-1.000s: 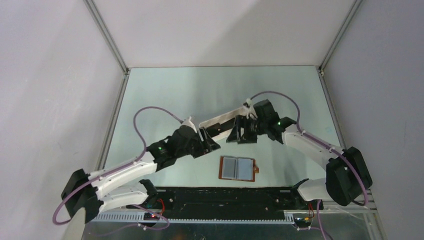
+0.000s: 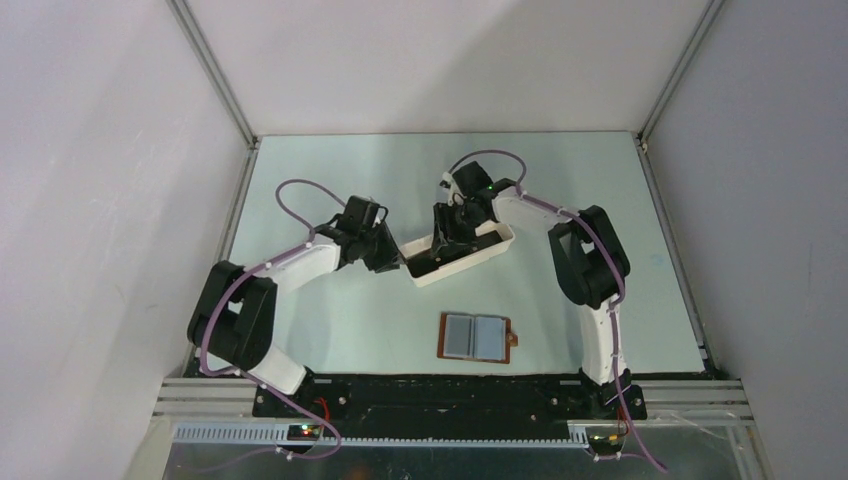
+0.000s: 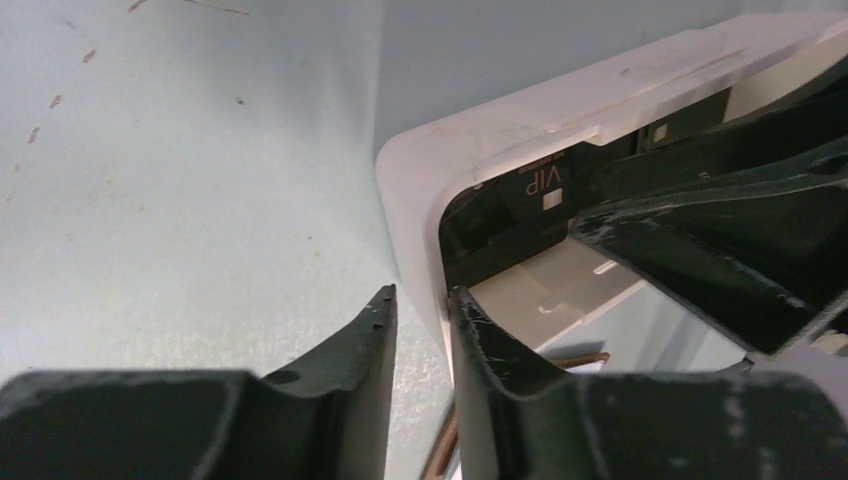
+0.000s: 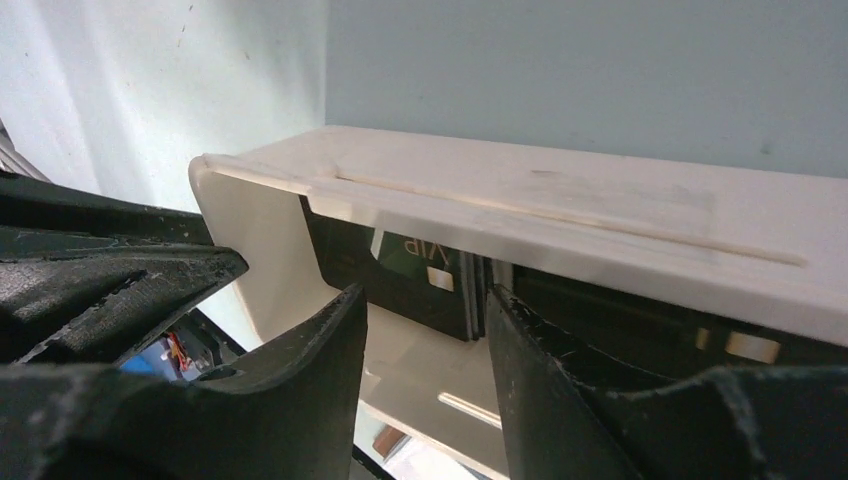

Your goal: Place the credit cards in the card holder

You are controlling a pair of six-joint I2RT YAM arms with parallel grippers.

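A white box [image 2: 460, 264] holding dark cards sits mid-table, a black VIP card inside it; the same card [image 4: 390, 270] shows in the right wrist view. My left gripper [image 2: 390, 258] is at the box's left end, part open, its fingertips around the near end wall or just beside it. My right gripper [image 2: 445, 230] is over the box's middle, part open, fingers at the cards, nothing clearly held. The open card holder [image 2: 458, 336] with clear sleeves lies near the front edge.
Table [image 2: 560, 340] space is clear in front of the box and behind it. Walls enclose both sides and the back.
Both grippers have moved back from the front-middle to the box, the left to its end and the right over its middle. The box and holder look unmoved.
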